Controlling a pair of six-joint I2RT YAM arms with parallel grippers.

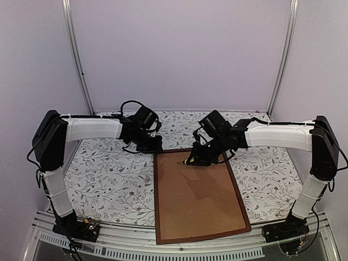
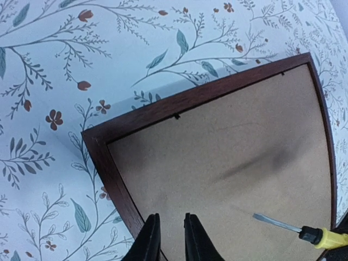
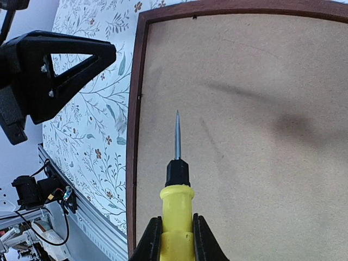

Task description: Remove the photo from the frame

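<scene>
The picture frame lies back side up, its dark wooden rim [image 1: 156, 201] around a plain brown backing board [image 1: 201, 201]. Small dark tabs show along the rim's inner edge, two tabs on the upper side in the left wrist view. My right gripper is shut on the yellow handle of a screwdriver [image 3: 177, 198], whose metal tip points out over the board. My left gripper is part open, nothing between its fingers, above the rim near the frame's upper left corner. Whether the screwdriver's tip touches the board I cannot tell.
Floral-patterned cloth [image 1: 114, 179] covers the table, with clear room left and right of the frame. A metal rail [image 1: 125, 250] runs along the front, beneath the frame's near end. Both arms are close together over the far part of the frame.
</scene>
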